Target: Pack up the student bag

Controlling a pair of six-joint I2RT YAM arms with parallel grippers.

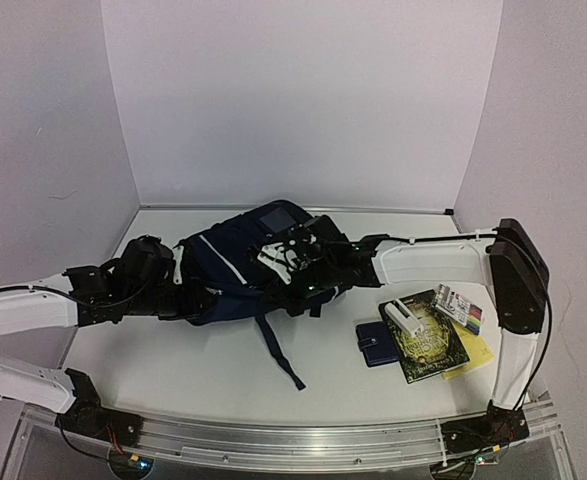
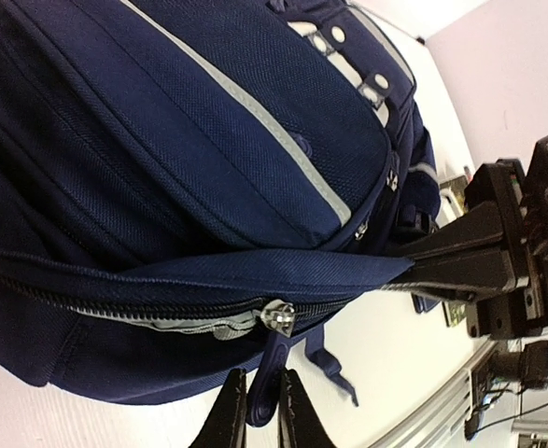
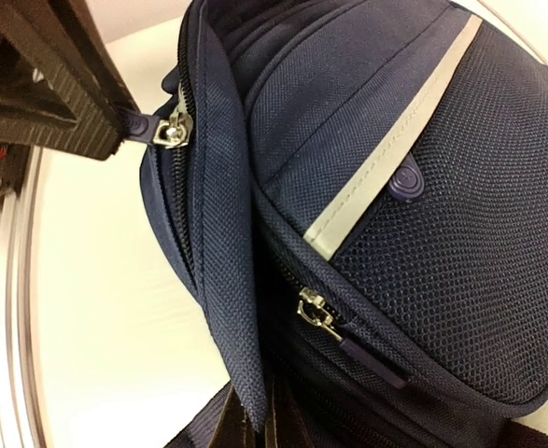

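The navy student bag (image 1: 228, 265) lies on its side across the table's middle, between both arms. At its front edge, my left gripper is shut on a dark zipper pull (image 2: 270, 373). The metal slider (image 2: 278, 317) sits just beyond those fingers, on the zipper along the bag's edge. My right gripper is shut on a fold of the bag's fabric edge (image 3: 245, 359). To the right lie a dark book (image 1: 428, 350), a white object (image 1: 403, 317) on it, a blue wallet (image 1: 377, 344), a multicoloured flat item (image 1: 459, 308) and something yellow (image 1: 476, 357).
A loose bag strap (image 1: 278, 352) trails towards the front. Another zipper slider (image 3: 313, 306) hangs by the mesh pocket. White table (image 1: 203, 375) is clear in front of the bag; a metal rail (image 1: 293, 435) runs along the front edge.
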